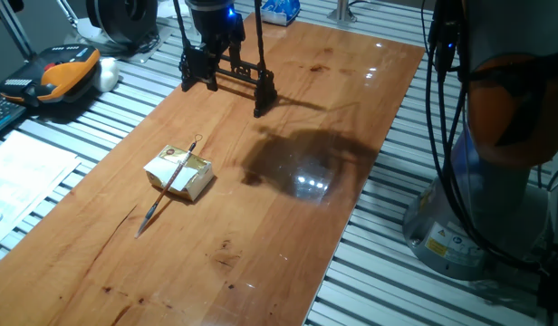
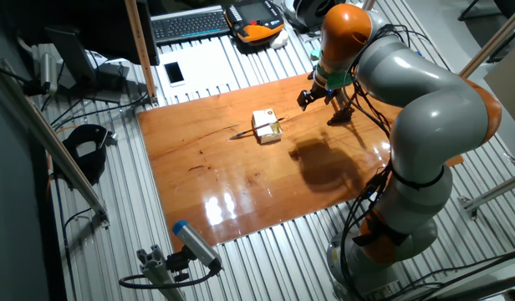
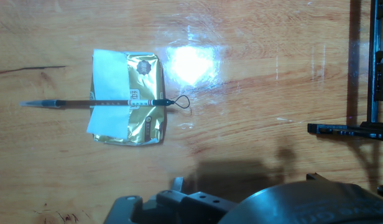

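A gold foil packet with a white paper strip lies flat on the wooden board. Across its top rests a brush, its capped tip overhanging one side and its loop the other. In exterior view 1 the packet and brush are near the board's middle-left. My gripper hangs open above the board, beyond the packet and apart from it; its fingers are spread wide, with nothing seen between them. Exterior view 2 shows the gripper to the right of the packet.
Bare wood surrounds the packet on the board. Past its edge sit an orange-black device, white papers and a phone. A blue packet lies at the far end. A camera on a stand stands at the near edge.
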